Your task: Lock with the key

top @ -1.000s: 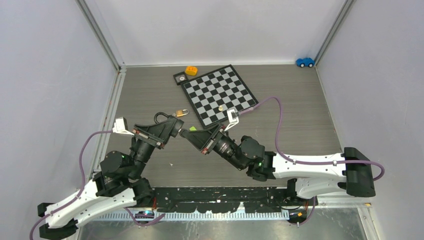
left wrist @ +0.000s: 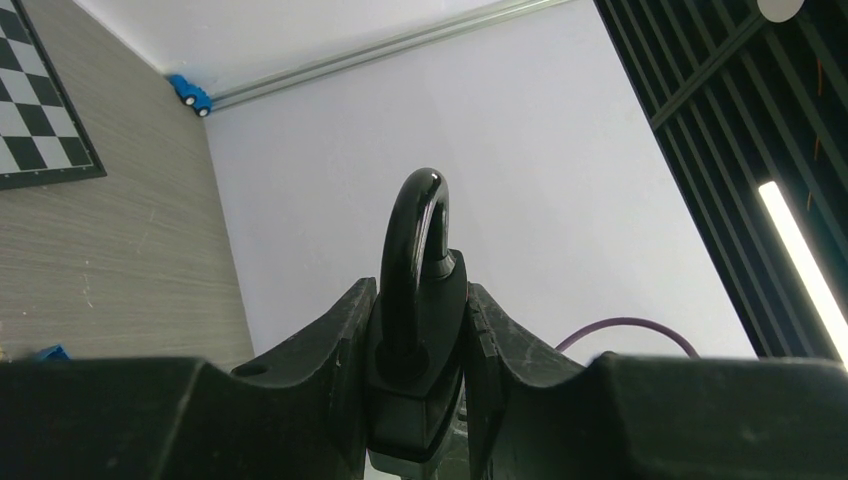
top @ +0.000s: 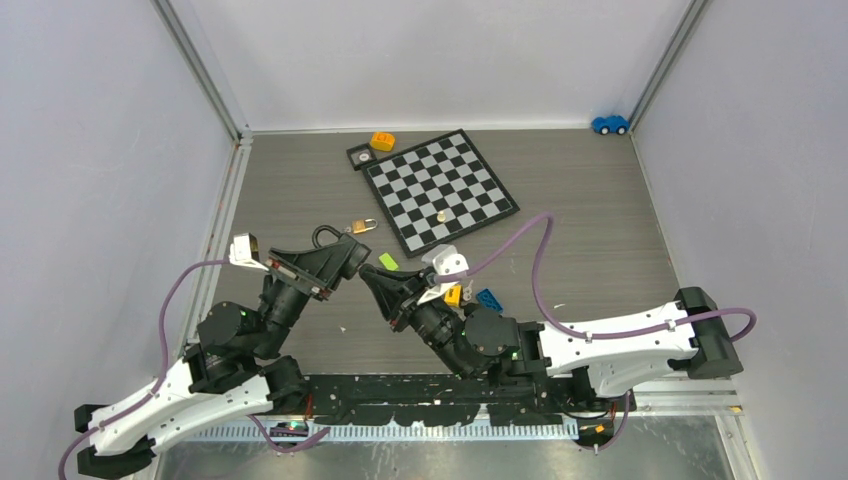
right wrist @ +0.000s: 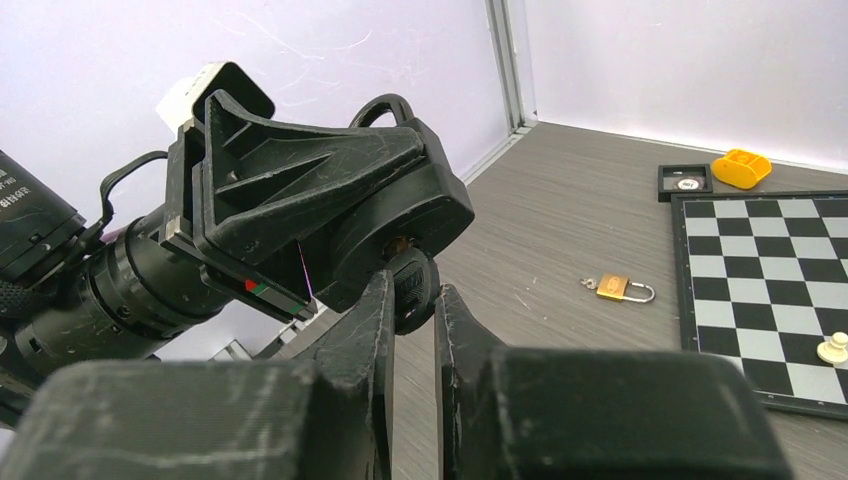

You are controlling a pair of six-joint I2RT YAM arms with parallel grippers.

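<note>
My left gripper (top: pixel 355 256) is shut on a black padlock (left wrist: pixel 410 360), held aloft with its curved shackle showing in the left wrist view. In the right wrist view the lock's underside faces my right gripper, whose fingers are at the black key head (right wrist: pixel 410 280) sitting in the keyhole. The key's blade is hidden in the lock apart from a little brass. The right fingers stand slightly apart on the key head.
A chessboard (top: pixel 415 215), a small brass padlock (top: pixel 360 226), a yellow piece (top: pixel 382 141) and a blue toy car (top: pixel 610 124) lie on the table. The right side of the table is mostly clear.
My right gripper has turned about the key, its housing and cable now angled differently and the wrist shifted to the front and left. The left gripper with the lock has barely moved.
</note>
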